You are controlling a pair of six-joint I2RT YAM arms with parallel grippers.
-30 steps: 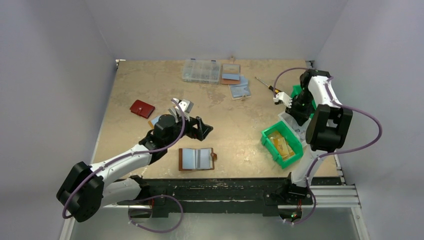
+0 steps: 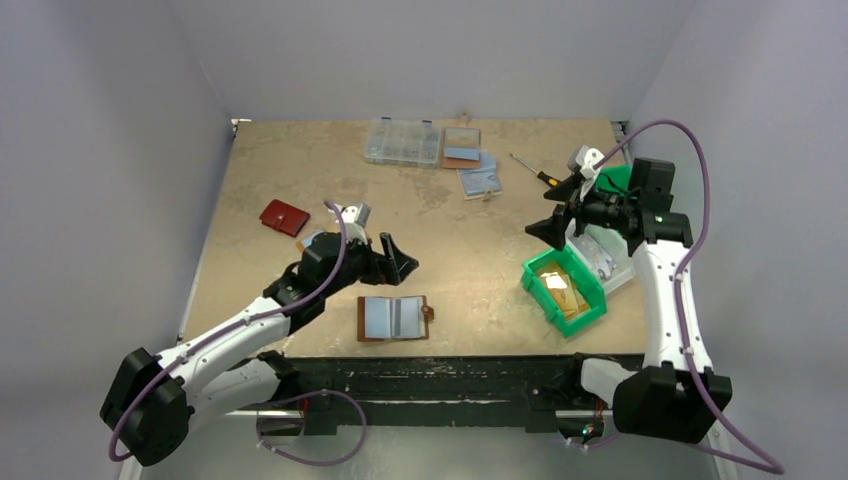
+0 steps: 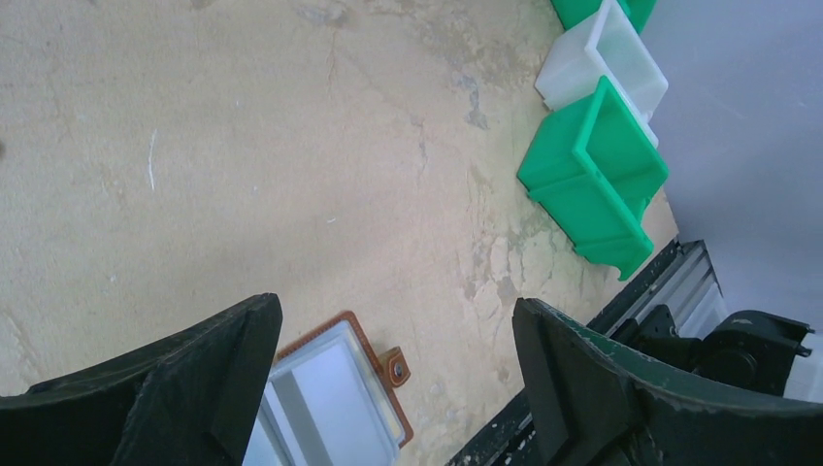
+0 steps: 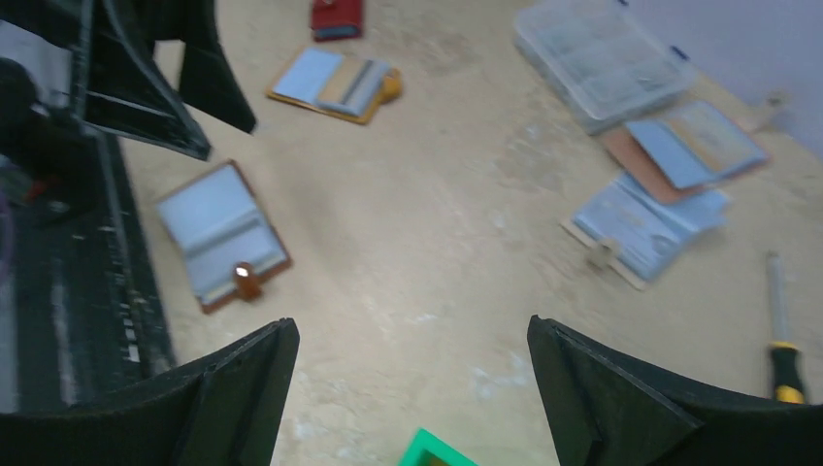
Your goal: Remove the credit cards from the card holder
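An open brown card holder (image 2: 395,318) with pale blue sleeves and a snap tab lies near the front edge, also at the bottom of the left wrist view (image 3: 330,398). My left gripper (image 2: 398,262) hangs open just above and behind it, empty. My right gripper (image 2: 550,215) is open and empty over the right side of the table. A closed red holder (image 2: 284,217) lies at the left, another open holder (image 4: 325,78) beside it, mostly under the left arm from above. More holders (image 2: 461,143) lie at the back.
Green bins (image 2: 538,292) and a white bin (image 3: 576,68) line the right, with yellow and silvery contents. A clear compartment box (image 2: 400,142) and a screwdriver (image 2: 545,178) are at the back. The middle is clear.
The right arm has swung up and leftward, away from the bins, turning to face the middle. The left arm has shifted slightly.
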